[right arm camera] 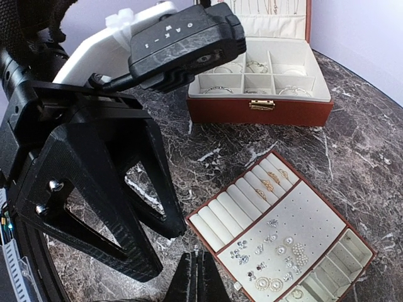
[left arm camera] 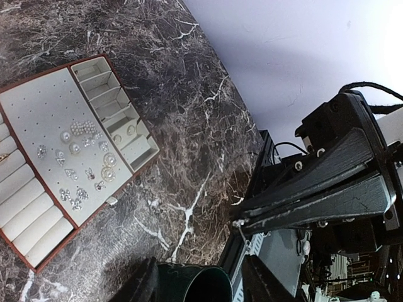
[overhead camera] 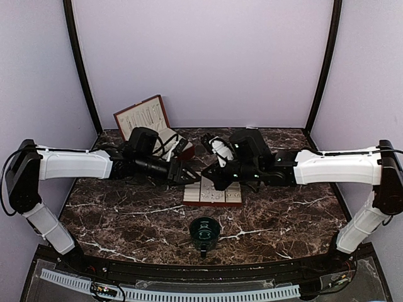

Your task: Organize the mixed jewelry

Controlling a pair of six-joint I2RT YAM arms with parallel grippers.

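The shallow jewelry tray [overhead camera: 212, 203] lies mid-table, with rings in roll slots, earrings and pearls on a pinned board [left arm camera: 44, 107] and small compartments [right arm camera: 343, 258]. The lidded jewelry box [right arm camera: 258, 111] stands open behind it, necklaces in the lid, bracelets in its cells. My left gripper hangs over the tray's left side in the top view, fingers apart, nothing seen held. My right gripper is near it above the tray, shut, nothing visible between its fingers.
A dark green cup [overhead camera: 204, 234] stands at the table's front middle. The marble table [overhead camera: 296, 220] is clear to the front left and right. Walls bound it at back and sides.
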